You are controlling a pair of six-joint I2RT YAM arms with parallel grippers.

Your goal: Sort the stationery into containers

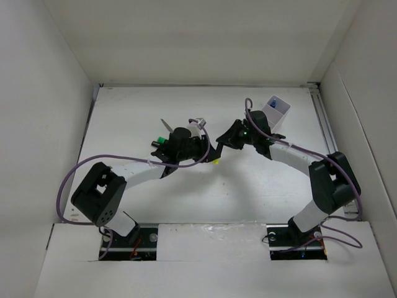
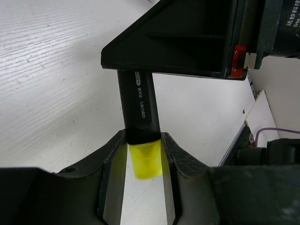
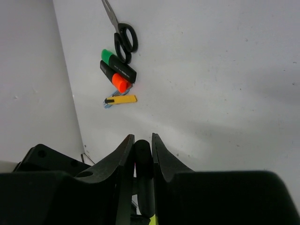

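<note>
A black highlighter with a yellow end (image 2: 140, 103) is held between both grippers at the table's centre. My left gripper is shut on its yellow end; my right gripper is shut on its black upper part. On the left of the table, in the right wrist view, lie scissors (image 3: 126, 40), a green highlighter (image 3: 122, 68), an orange-and-black highlighter (image 3: 119, 82) and a yellow utility knife (image 3: 122, 99) over a light blue item. A white container (image 1: 279, 105) with something blue inside stands at the back right.
White walls (image 1: 49, 124) enclose the table on the left, back and right. The back middle and front middle of the table (image 1: 205, 198) are clear.
</note>
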